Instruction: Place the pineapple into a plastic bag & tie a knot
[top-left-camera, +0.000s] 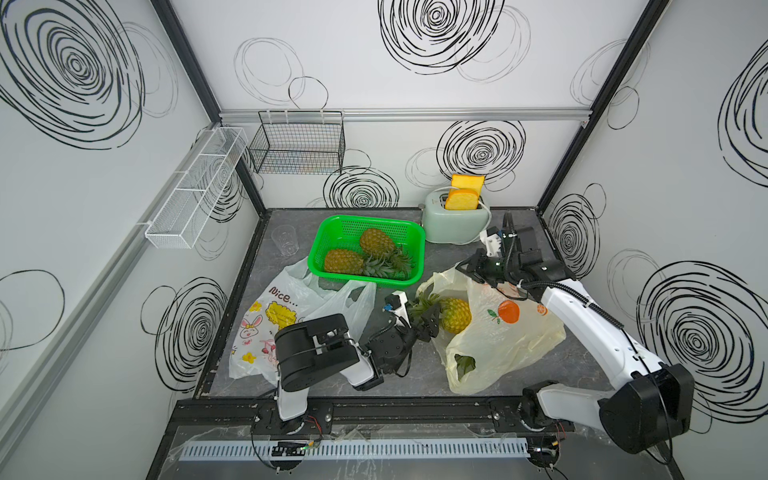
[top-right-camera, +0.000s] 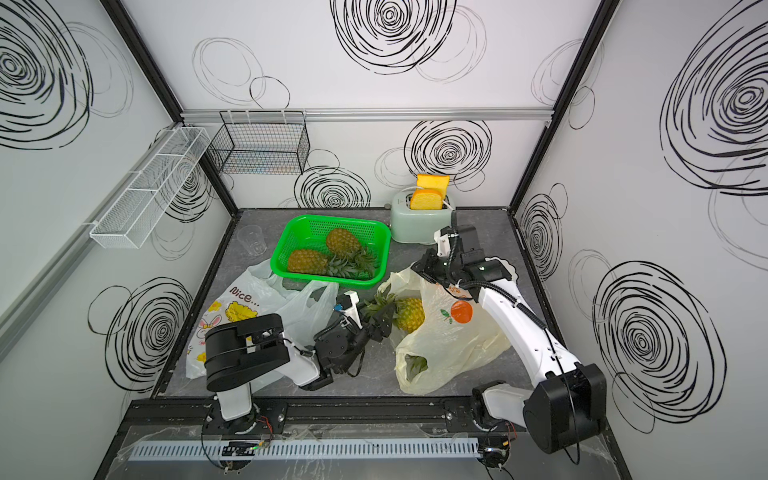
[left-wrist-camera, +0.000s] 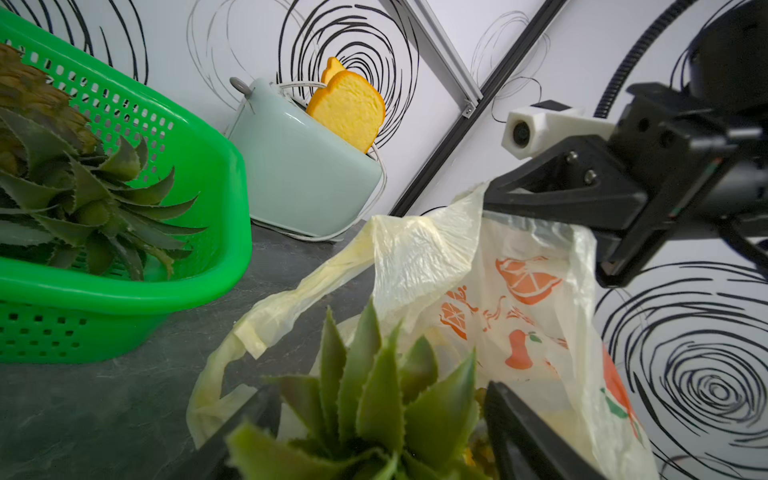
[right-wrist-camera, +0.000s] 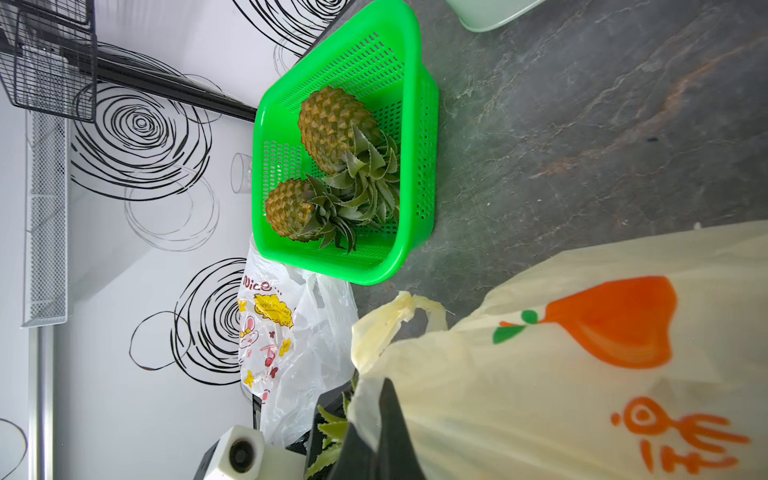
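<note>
A pineapple lies in the mouth of the yellowish plastic bag, its green crown poking out to the left. My left gripper is at that crown, its fingers on either side of the leaves in the left wrist view; whether it grips them is unclear. My right gripper is shut on the bag's upper edge, which hangs from its fingertips.
A green basket holding two pineapples stands at the back, beside a toaster with bread. A white printed bag lies at the left, near a clear cup.
</note>
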